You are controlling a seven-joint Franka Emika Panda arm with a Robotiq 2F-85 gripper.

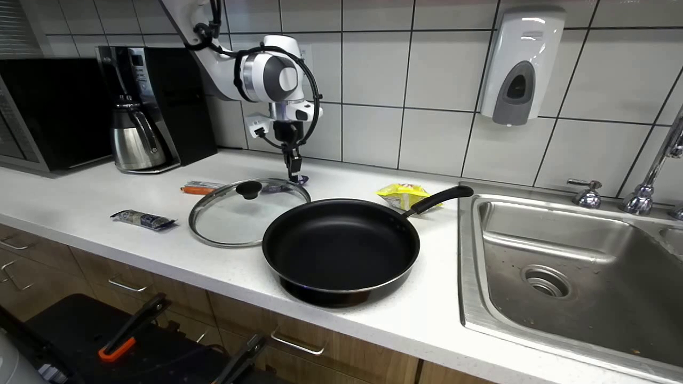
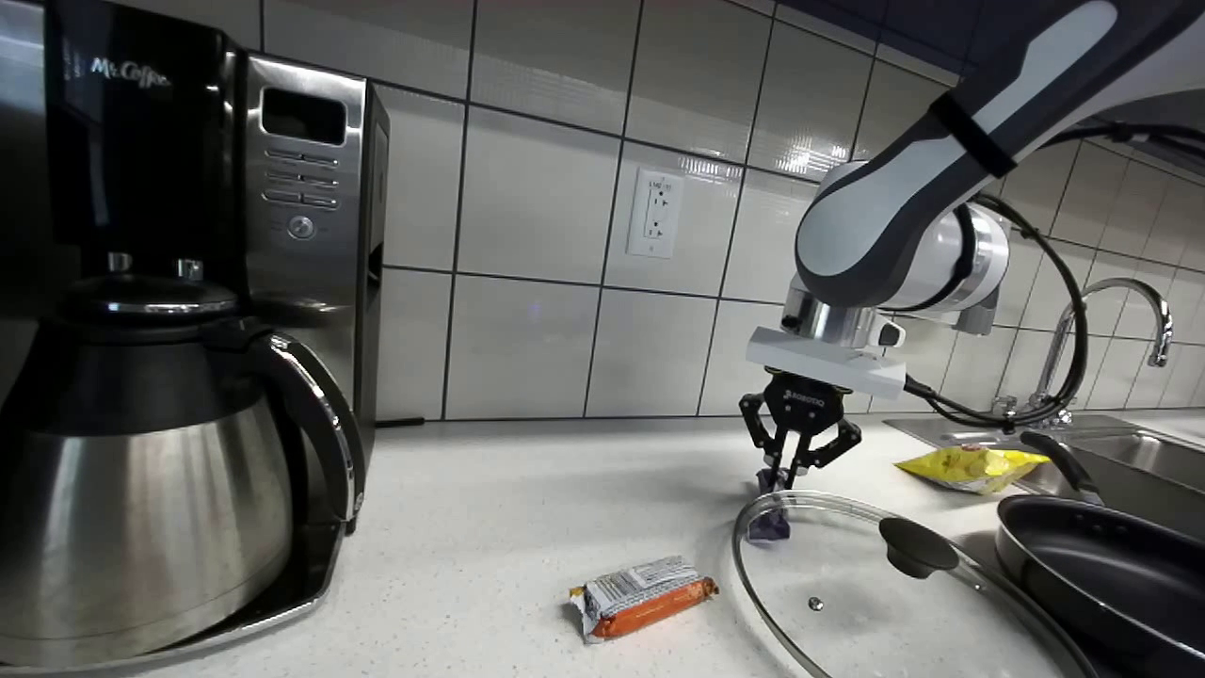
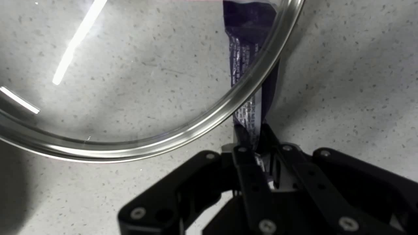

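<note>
My gripper is shut on one end of a purple-wrapped bar [image 3: 247, 54], low over the counter behind the lid. The bar's other end lies beneath the rim of the glass lid [image 3: 219, 105], showing through the glass in the wrist view. A black knob [image 1: 248, 189] tops that lid, which lies tilted on the counter. To its right, close against it, stands a black frying pan [image 1: 342, 246], empty, its handle pointing to the back right. In exterior view 2 the gripper [image 2: 781, 484] is upright, partly seen above the lid's far rim.
An orange-and-silver wrapped bar [image 2: 646, 599] and a dark wrapped bar [image 1: 144, 220] lie left of the lid. A yellow bag [image 1: 403, 194] sits behind the pan's handle. The coffee maker [image 1: 173, 105] bounds the left, the sink [image 1: 470, 275] the right.
</note>
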